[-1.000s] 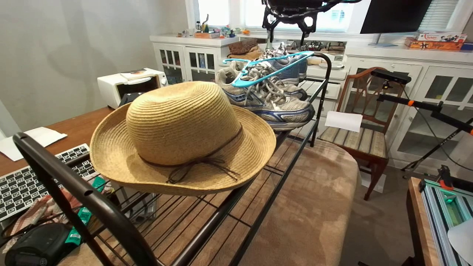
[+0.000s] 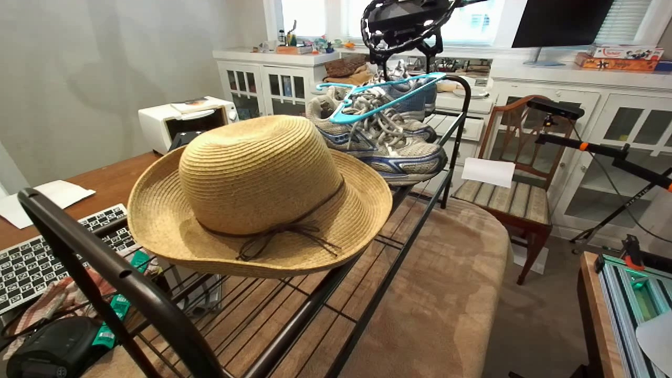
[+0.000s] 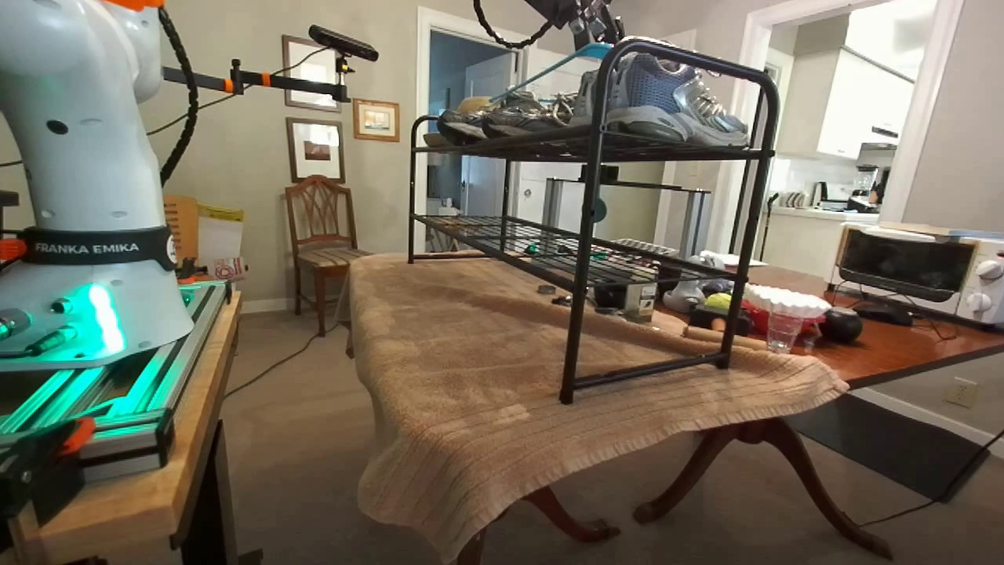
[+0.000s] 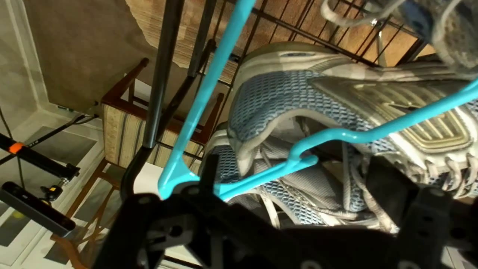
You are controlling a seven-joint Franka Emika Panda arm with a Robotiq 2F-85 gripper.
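A light-blue plastic hanger [image 2: 403, 100] lies across the sneakers on the top of the black rack; the wrist view shows its long bar and hook [image 4: 331, 135] close up. My gripper is open above the sneakers, its fingers wide apart. One dark finger [image 4: 209, 175] overlaps the hanger's corner end in that view, and whether they touch cannot be told. Grey-blue sneakers [image 2: 403, 154] sit beneath the hanger, with another pair [image 3: 659, 94] at the rack's end. In exterior view 1 the gripper [image 2: 406, 63] hangs over the far end of the rack.
A straw hat [image 2: 258, 182] rests on the rack's near end. The rack's rounded end rail [image 3: 687, 58] rises above the shelf. Below, a brown towel [image 3: 442, 377] covers the table. A chair [image 2: 513, 189] stands beyond it, and a toaster oven [image 3: 903, 268] is on the wooden table.
In exterior view 1 my gripper has tilted and shifted slightly left over the rack's far end. The hanger, sneakers and hat have stayed in place.
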